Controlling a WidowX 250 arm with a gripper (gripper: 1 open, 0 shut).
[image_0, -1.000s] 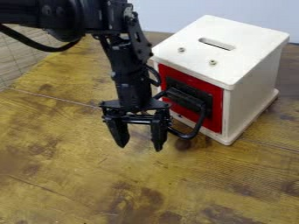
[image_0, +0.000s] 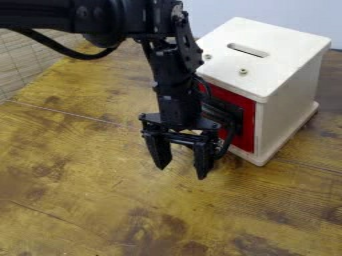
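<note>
My black gripper (image_0: 181, 160) hangs open just above the wooden table (image_0: 94, 200), its two fingers pointing down with nothing between them. It stands in front of a white box (image_0: 281, 110) with a slot and two small fasteners on its flat top. The box's red front panel (image_0: 243, 130) is partly hidden behind my arm and gripper, along with most of the dark fitting and handle on it.
The table is bare to the front and left. A pale wall (image_0: 274, 12) stands behind the box, and a tiled surface (image_0: 20, 65) shows beyond the table's left edge.
My gripper has moved to the right, toward the box's front, and now covers more of the red panel and its handle. The box has not visibly moved.
</note>
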